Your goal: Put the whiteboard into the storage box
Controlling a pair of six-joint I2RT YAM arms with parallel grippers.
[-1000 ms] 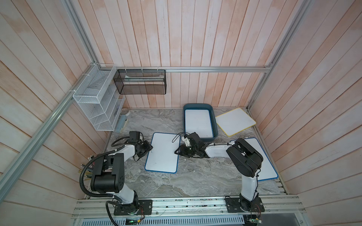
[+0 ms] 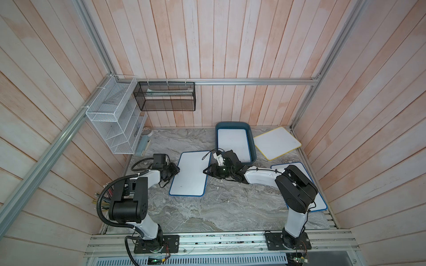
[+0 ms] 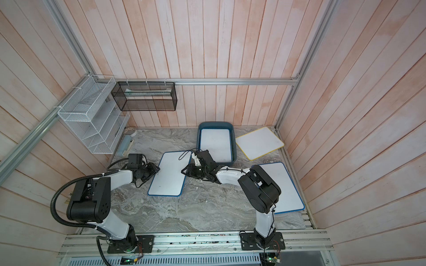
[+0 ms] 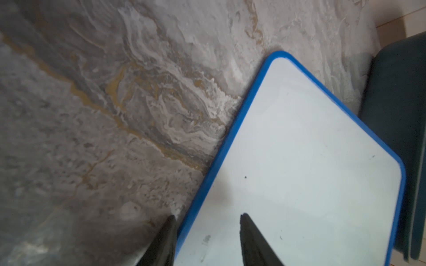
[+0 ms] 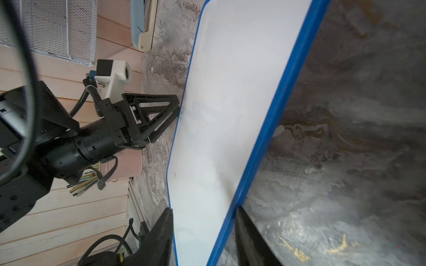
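Observation:
A white whiteboard with a blue rim (image 2: pixel 190 175) lies on the table between my two grippers. My left gripper is at its left edge, fingers apart; the blue rim runs close beside one finger (image 4: pixel 167 241). At the opposite edge, my right gripper stands open, and the blue rim appears to touch one of its fingers (image 5: pixel 244 230). Neither gripper is shut on the board. The storage box (image 2: pixel 253 146), a teal bin, stands behind the right gripper with another white board inside it.
A yellow-rimmed board (image 2: pixel 277 142) lies at the back right. Another blue-rimmed board (image 3: pixel 284 186) lies at the right, partly behind the right arm in the top left view. White wire racks (image 2: pixel 117 113) and a black mesh basket (image 2: pixel 165 106) hang above. The front middle table is clear.
The whiteboard has slid toward the back and slightly left. My right gripper has moved the same way; the left gripper has shifted only slightly.

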